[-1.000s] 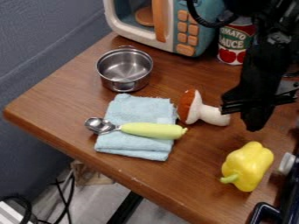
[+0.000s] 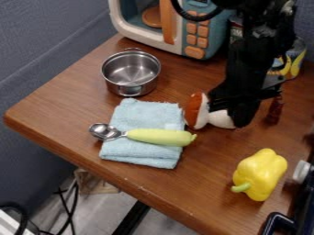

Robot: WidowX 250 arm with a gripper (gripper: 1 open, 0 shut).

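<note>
The black gripper [image 2: 233, 103] is low over the table in the right half, at a mushroom toy [image 2: 197, 109] with an orange cap and white stem, partly covering it. Whether its fingers are open or shut on the mushroom is hidden. A folded light blue towel [image 2: 139, 153] lies to the left, with an ice cream scoop [image 2: 154, 135] with pale green handle on it. A yellow pepper [image 2: 258, 173] lies nearer the front.
A steel bowl [image 2: 131, 72] stands back left, and a toy microwave [image 2: 174, 27] at the back. A dark red bottle [image 2: 274, 111] is right of the gripper. Black equipment sits at the front right edge.
The arm has moved left onto the mushroom, covering more of it and exposing the red bottle at the right.
</note>
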